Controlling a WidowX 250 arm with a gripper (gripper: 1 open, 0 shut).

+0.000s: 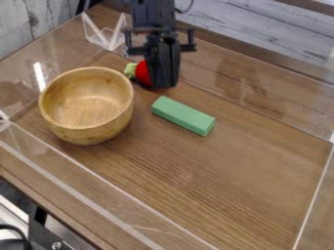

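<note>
My gripper (162,70) is raised at the top centre of the camera view, shut, with nothing visible between its fingers. It hangs in front of a red object with a green end (144,71), partly hiding it. A wooden bowl (86,104) sits at the left. A green block (183,115) lies on the wooden table right of the bowl, below the gripper and in full view.
A clear plastic object (104,34) stands at the back left. The front and right of the table (222,186) are bare. A dark cable shows at the lower left edge.
</note>
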